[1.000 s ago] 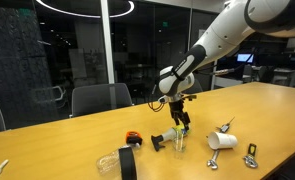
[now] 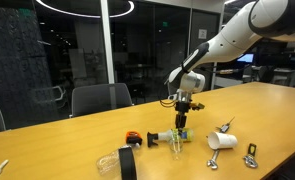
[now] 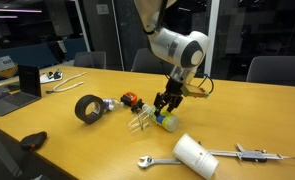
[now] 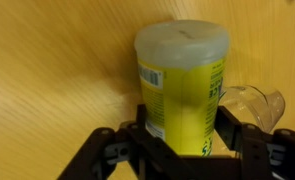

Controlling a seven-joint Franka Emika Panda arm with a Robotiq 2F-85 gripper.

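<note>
A yellow-labelled container (image 4: 187, 85) with a pale grey-white end fills the middle of the wrist view. My gripper has one finger on either side of its lower part; whether both fingers press on it cannot be told. Exterior view 2 shows the container (image 3: 166, 121) leaning, right under the gripper (image 3: 168, 103). From the other side, in exterior view 1, the gripper (image 2: 181, 121) points down over it, low above the table. Beside the container lies a clear glass-like vessel (image 4: 255, 104), partly hidden by it.
A black-rimmed roll (image 2: 128, 162) lies to the left, with a red-and-black item (image 2: 133, 138) behind it. A white cup (image 2: 222, 141) rests on its side at the right, near a wrench (image 2: 214, 158) and other metal tools. The table's far left is mostly clear.
My gripper has shifted slightly right and down in exterior view 1. The clear vessel below it now looks tilted, where before it looked more upright.
</note>
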